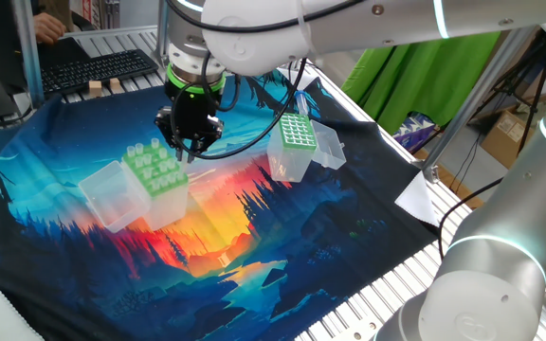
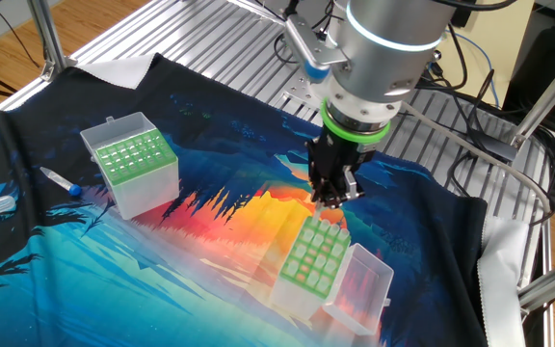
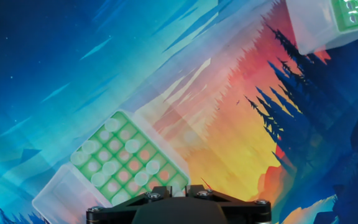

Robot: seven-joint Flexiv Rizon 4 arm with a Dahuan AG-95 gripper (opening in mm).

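Observation:
My gripper [image 1: 183, 154] hangs over the back right edge of a clear box with a green rack [image 1: 156, 177]. Several pale tubes [image 1: 166, 180] stand in that rack, while other slots are without raised caps. In the wrist view the tips of my gripper are close together at the near right corner of the rack [image 3: 120, 177], with a narrow gap between them. Whether a tube sits in that gap is not clear. A second clear box with a green rack [image 2: 139, 159] stands apart; no raised tubes show in it.
Open clear lids [image 1: 115, 196] [image 1: 329, 145] are beside both boxes. A pen [image 2: 61, 182] lies near the second box. The printed cloth [image 1: 245, 284] is bare between and in front of the boxes. A segment of my own arm [image 1: 500, 256] rises at the right.

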